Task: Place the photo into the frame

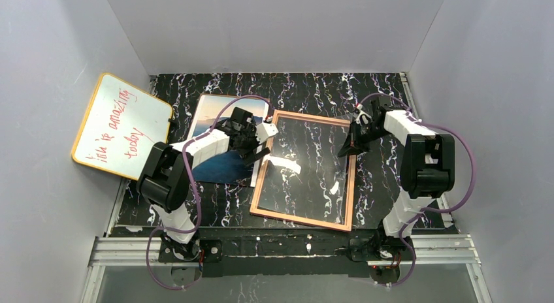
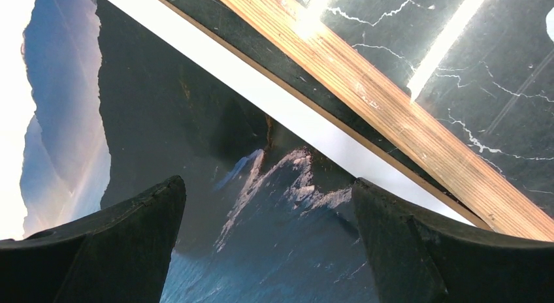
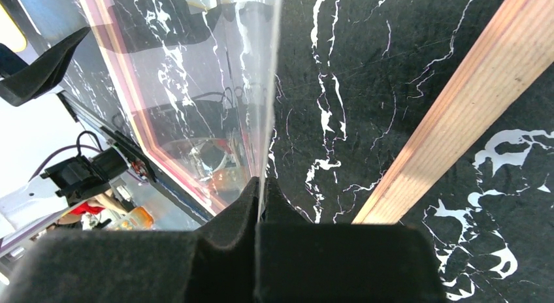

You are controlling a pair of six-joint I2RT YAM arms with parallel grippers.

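Observation:
The photo (image 1: 219,166), a blue seascape with a white border, lies left of the wooden frame (image 1: 300,221), partly under my left arm. A thin brown edge runs along its border (image 2: 274,100) in the left wrist view. My left gripper (image 1: 264,145) is open over the photo's right side, nothing between its fingers. Along the frame's right side, my right gripper (image 1: 344,153) is shut on the edge of a clear sheet (image 3: 202,74). That edge stands up between the fingertips in the right wrist view. The wooden bar (image 3: 457,107) lies apart from it, to the right.
A whiteboard (image 1: 121,130) with red writing leans at the far left. Dark marbled table (image 1: 313,87) shows bare behind the frame and to its right. Grey walls (image 1: 274,29) enclose the back and sides.

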